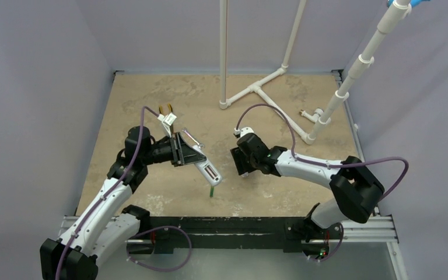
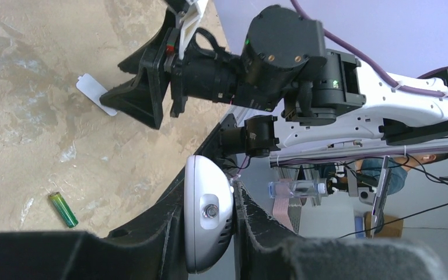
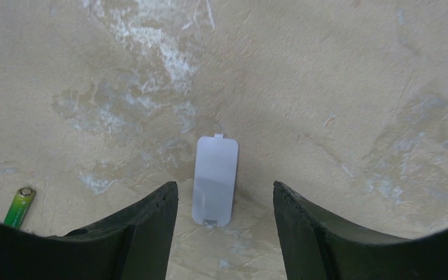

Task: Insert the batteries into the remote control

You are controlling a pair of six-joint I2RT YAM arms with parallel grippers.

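The white remote control (image 1: 209, 170) is in my left gripper (image 1: 193, 154), its long battery slot facing up and uncovered. In the left wrist view the rounded end of the remote fills the space between the fingers. A white battery cover (image 3: 215, 179) lies flat on the table. Just above it, my right gripper stands open, one finger on each side and apart from the cover. A green battery (image 3: 20, 206) rests on the table to the left in the right wrist view; the top view has it below the remote.
Yellow-handled pliers (image 1: 165, 111) lie at the back left, and a wrench (image 1: 193, 137) shows behind the remote. White pipes (image 1: 256, 88) rise from the back of the table. The table's front middle is mostly bare.
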